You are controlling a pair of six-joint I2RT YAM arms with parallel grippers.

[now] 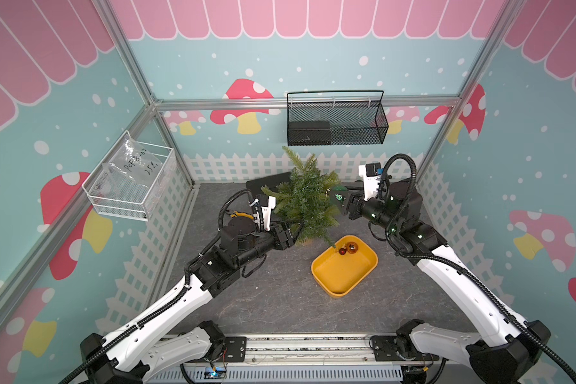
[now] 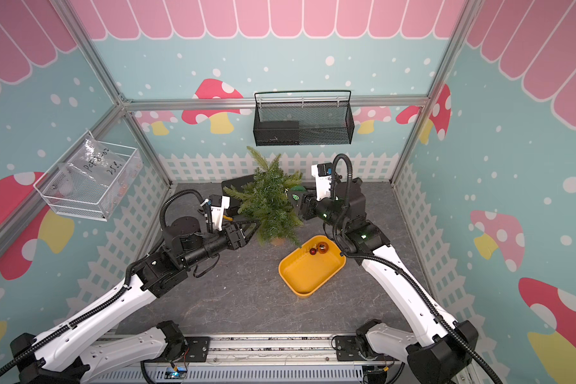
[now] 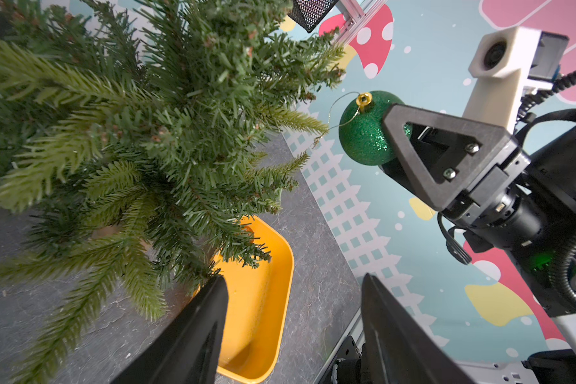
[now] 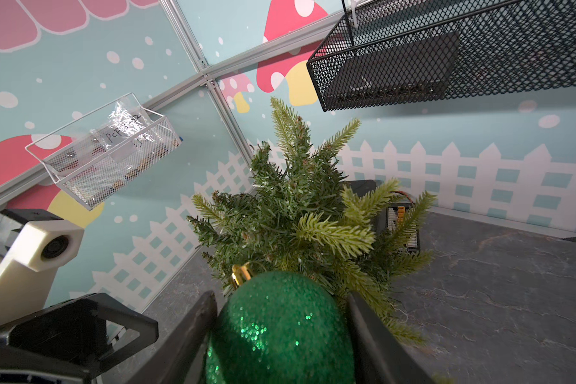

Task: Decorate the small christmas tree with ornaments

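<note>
A small green tree [image 1: 304, 198] stands mid-table. My right gripper [image 2: 295, 199] is shut on a green glitter ornament with a gold cap and loop, held at the tree's right side; in the left wrist view the ornament [image 3: 368, 137] hangs just clear of the branches. My left gripper [image 1: 293, 230] is at the tree's lower left, its fingers open with nothing between them in the left wrist view. An orange tray [image 1: 339, 275] in front right of the tree holds a red ornament [image 1: 342, 251] and a larger copper one [image 1: 352, 247].
A black mesh basket [image 1: 358, 131] hangs on the back wall and a white wire basket [image 1: 118, 204] on the left wall. Dark items lie behind the tree. The front left of the table is clear.
</note>
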